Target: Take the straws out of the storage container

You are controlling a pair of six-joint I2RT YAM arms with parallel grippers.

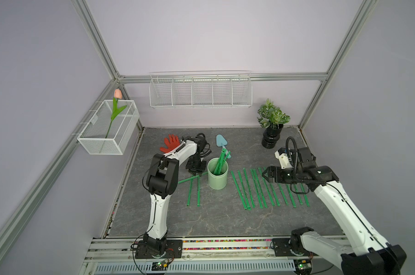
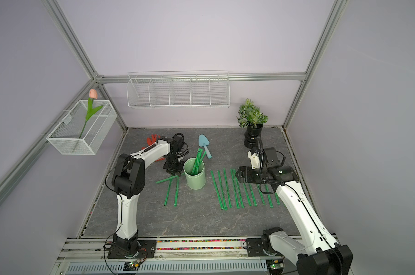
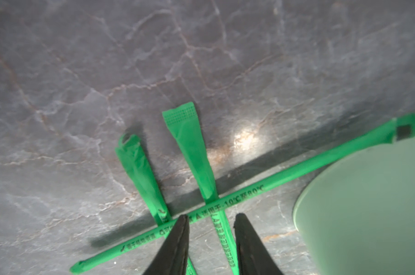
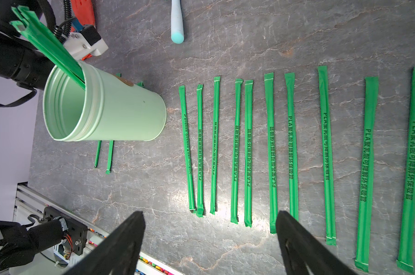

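Observation:
A pale green storage container (image 1: 217, 181) holds several upright straws (image 1: 219, 160). My left gripper is open, low beside the container, above a wrapped straw (image 3: 285, 176) lying across two others (image 3: 193, 151); nothing shows held. My right gripper is open and empty above a row of several green straws (image 4: 326, 155) lying right of the container.
A red glove (image 1: 170, 141), a blue trowel (image 1: 221, 140) and a potted plant (image 1: 271, 135) stand or lie at the back. A mesh basket (image 1: 107, 146) with a tulip hangs on the left wall. The front table edge is clear.

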